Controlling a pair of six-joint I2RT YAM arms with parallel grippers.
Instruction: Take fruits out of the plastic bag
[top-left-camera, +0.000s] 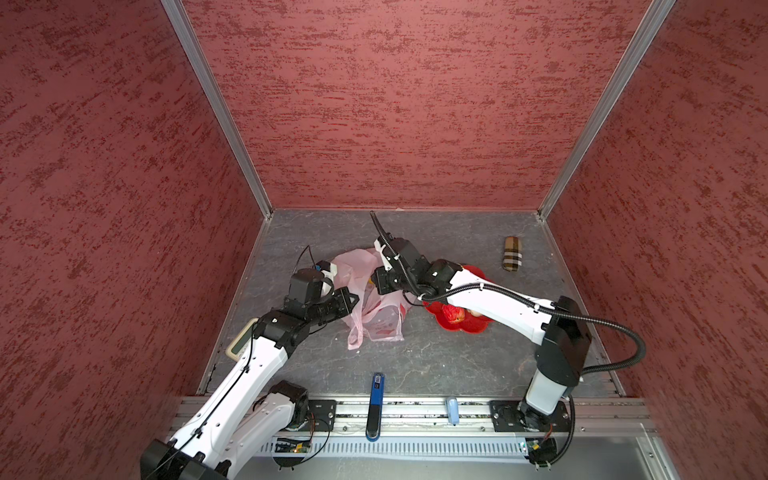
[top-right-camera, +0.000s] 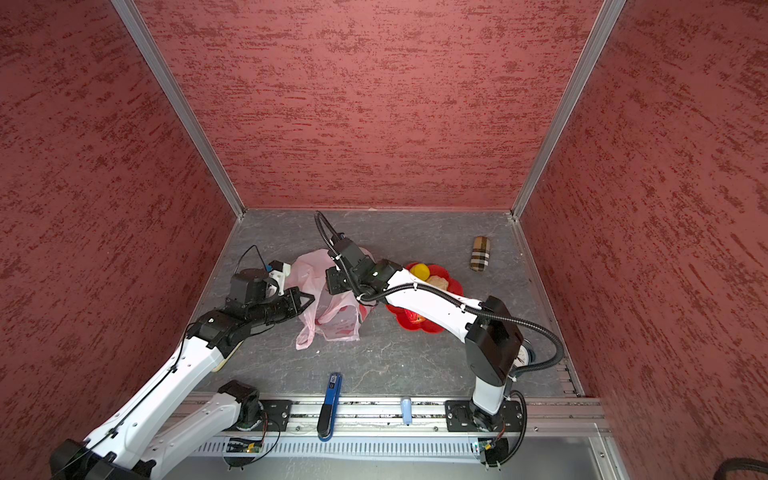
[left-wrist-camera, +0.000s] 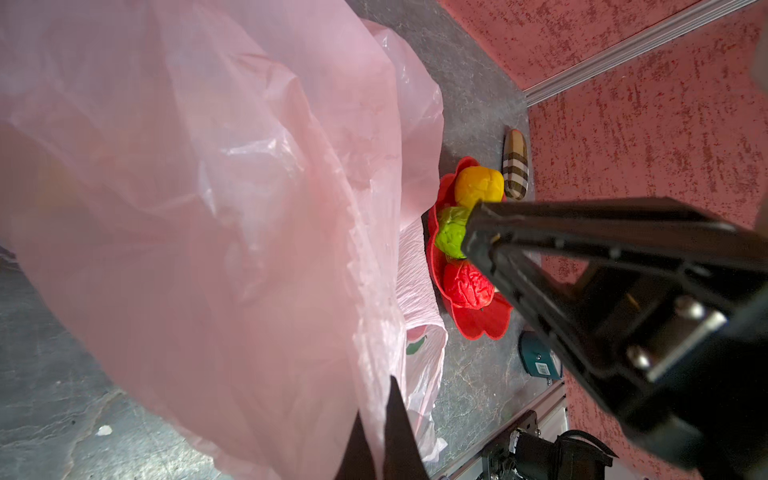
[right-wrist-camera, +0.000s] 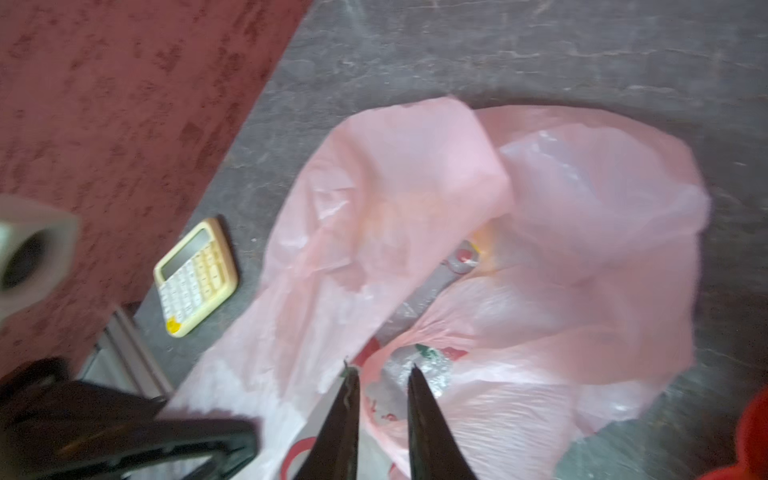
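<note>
A crumpled pink plastic bag (top-left-camera: 364, 320) lies mid-table. My left gripper is shut on an upraised fold of it at the bag's left side. My right gripper hangs over the bag's opening, part open, with nothing seen between its fingers. Through the opening, in the right wrist view, small bits of red, green and orange show, too blurred to name. Right of the bag, a red flower-shaped bowl (left-wrist-camera: 484, 320) holds a yellow fruit (left-wrist-camera: 478, 184), a green item (left-wrist-camera: 452, 228) and a red item (left-wrist-camera: 468, 284).
A checked cylinder (top-left-camera: 512, 253) lies at the back right. A cream calculator (right-wrist-camera: 195, 277) is at the left edge. A blue tool (top-left-camera: 375, 404) lies at the front edge. Bare table shows behind and in front of the bag.
</note>
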